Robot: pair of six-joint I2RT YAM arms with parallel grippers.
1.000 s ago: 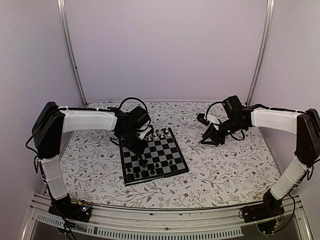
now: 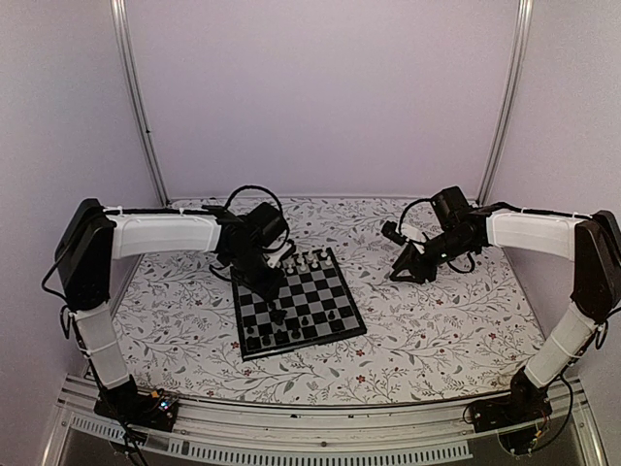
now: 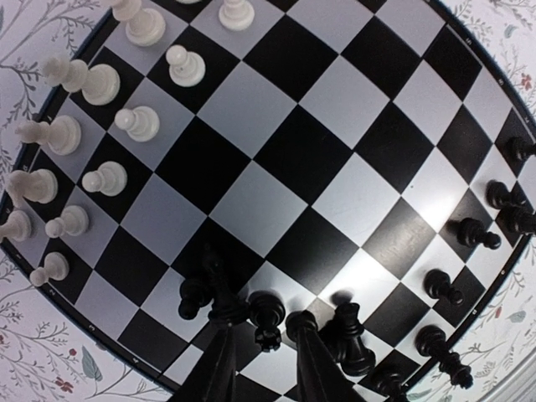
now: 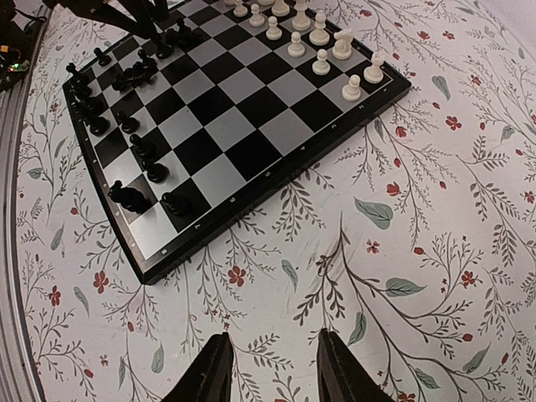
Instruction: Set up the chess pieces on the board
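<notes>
The chessboard (image 2: 301, 301) lies left of centre on the table. White pieces such as a pawn (image 3: 184, 67) stand along one side; black pieces like a pawn (image 4: 174, 203) stand along the other, several clustered under my left gripper, among them a black piece (image 3: 268, 322). That gripper is low over the board; its fingertips reach into the cluster, and what lies between them is unclear. My right gripper hangs right of the board over bare cloth, fingers apart, nothing between them.
The floral tablecloth (image 2: 437, 330) is clear right of the board and in front of it. The board's raised rim (image 4: 276, 176) borders the pieces.
My left arm has shifted very slightly in the top view. The right arm and board look unchanged.
</notes>
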